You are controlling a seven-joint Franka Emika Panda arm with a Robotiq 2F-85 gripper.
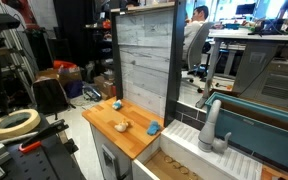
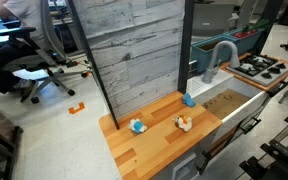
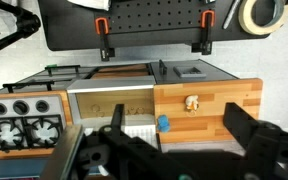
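Note:
In the wrist view my gripper stands open above the toy kitchen, with nothing held between its fingers. To the right of it, a small orange-and-white toy (image 3: 191, 102) sits on the wooden counter (image 3: 224, 92); the same toy (image 2: 184, 123) shows in the second exterior view. A blue object (image 2: 188, 100) lies close to the counter's edge by the sink side. Farther along the counter, near its other end, is a small blue-and-white object (image 2: 137, 126). An open, wood-bottomed drawer (image 1: 176, 172) adjoins the counter. Neither exterior view shows the gripper clearly.
A grey faucet (image 2: 219, 58) rises beside the drawer, and a stove top (image 2: 262, 68) lies beyond. A pale plank wall (image 1: 144, 60) backs the counter. The dark perforated table (image 3: 149, 22) carries orange-marked clamps and a tape roll (image 3: 262, 14). Bare counter surrounds the small objects.

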